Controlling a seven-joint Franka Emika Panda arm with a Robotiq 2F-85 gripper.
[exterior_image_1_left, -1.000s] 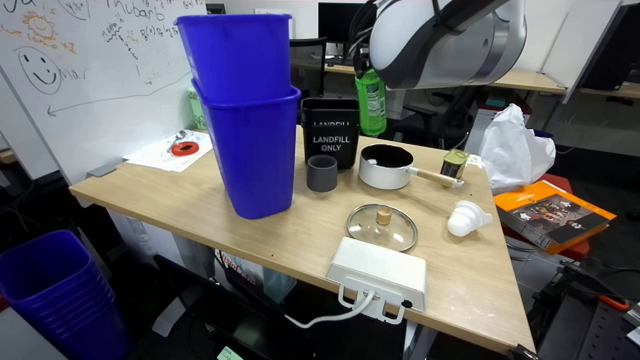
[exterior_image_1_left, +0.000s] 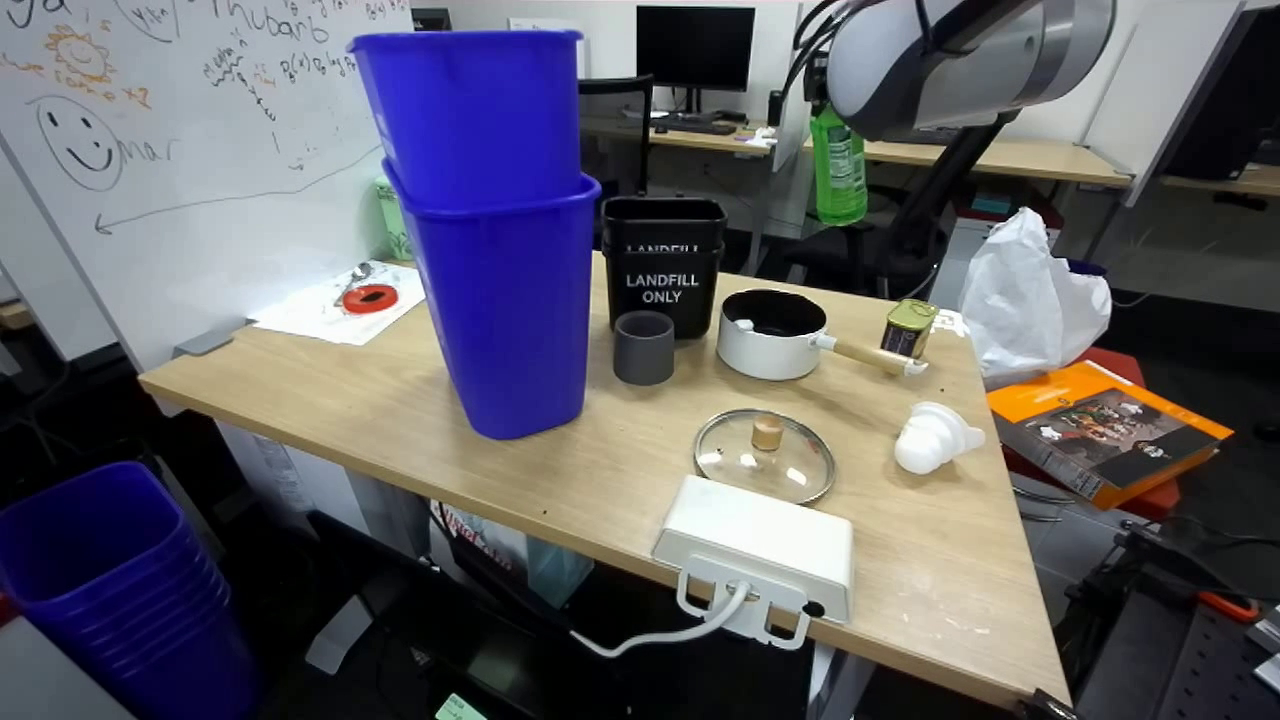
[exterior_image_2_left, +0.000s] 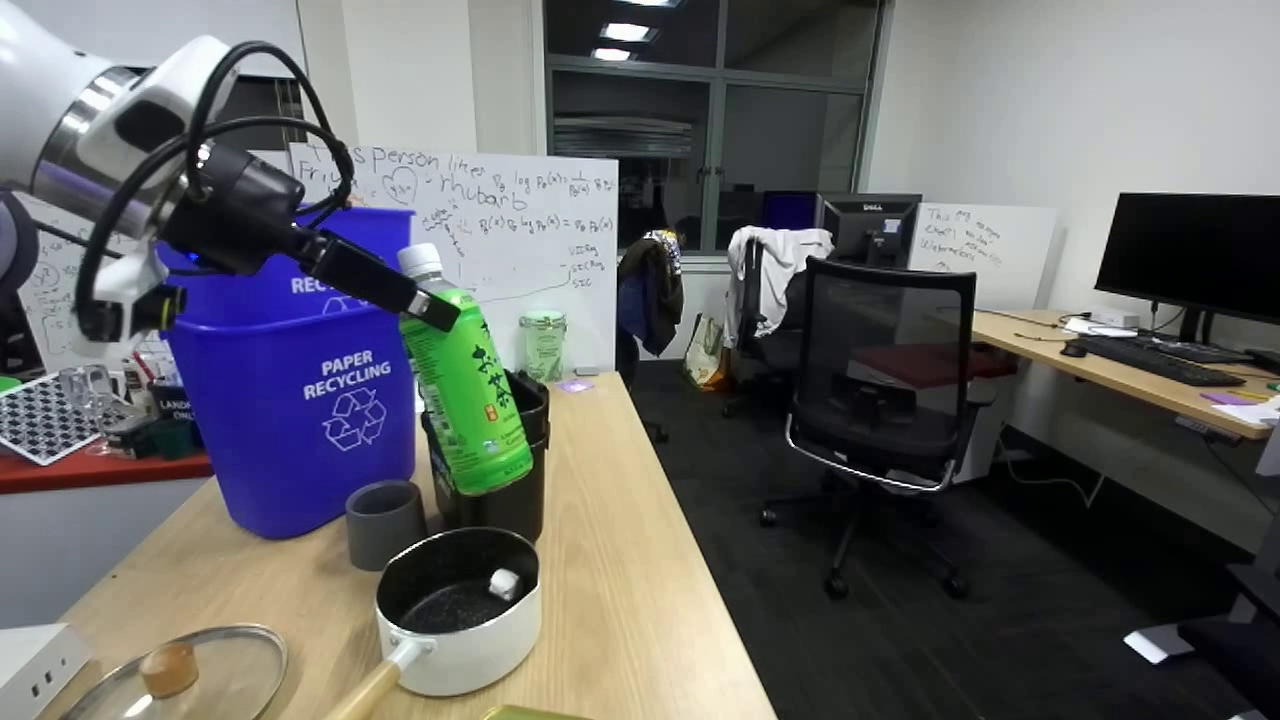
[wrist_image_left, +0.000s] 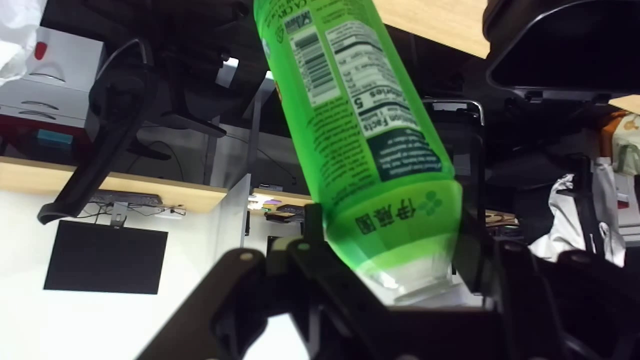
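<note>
A green labelled bottle (exterior_image_2_left: 470, 384) with a white cap hangs in the air, tilted, its cap end up. My gripper is shut on its neck end, one dark finger (exterior_image_2_left: 378, 274) showing beside the cap in exterior view 2. In exterior view 1 the bottle (exterior_image_1_left: 839, 168) is above and beyond the table's far edge, to the right of the black landfill bin (exterior_image_1_left: 663, 266). The wrist view has the bottle (wrist_image_left: 360, 102) stretching away from the fingers, clear of other things.
Stacked blue recycling bins (exterior_image_1_left: 498, 276) stand tall on the table. Around the middle are a grey cup (exterior_image_1_left: 644, 348), a white pot (exterior_image_1_left: 770, 352), a glass lid (exterior_image_1_left: 734, 454), a small can (exterior_image_1_left: 907, 330) and a white plastic piece (exterior_image_1_left: 932, 438). The table's left front is bare.
My arm has carried the bottle to the right and somewhat upward in exterior view 1, away from the black bin. The things on the table have not moved.
</note>
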